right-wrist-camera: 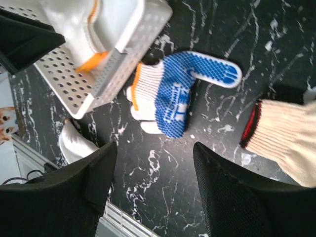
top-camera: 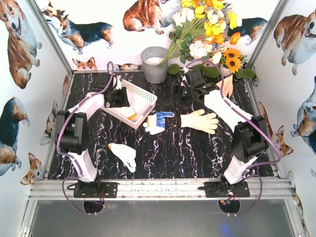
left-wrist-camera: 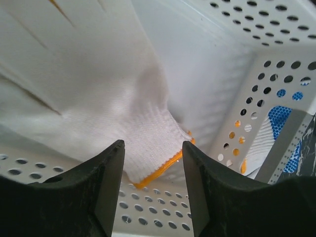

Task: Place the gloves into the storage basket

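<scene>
The white perforated basket (top-camera: 121, 118) holds a white glove with an orange cuff edge (left-wrist-camera: 159, 170). Over that glove hangs my left gripper, open, its fingers apart with the cuff in view between them. Outside the basket lie a white glove (top-camera: 123, 154) at the front left and a blue-and-white glove (right-wrist-camera: 170, 94) just right of the basket. A beige glove (top-camera: 200, 121) rests farther right, and another beige glove (top-camera: 227, 85) at the back right is partly hidden by the right arm. My right gripper is open and empty above the table.
Behind the basket stands a grey bucket (top-camera: 155, 69), with flowers (top-camera: 212, 29) to its right at the back. Patterned walls enclose the dark marbled table (top-camera: 168, 158), whose front middle is clear.
</scene>
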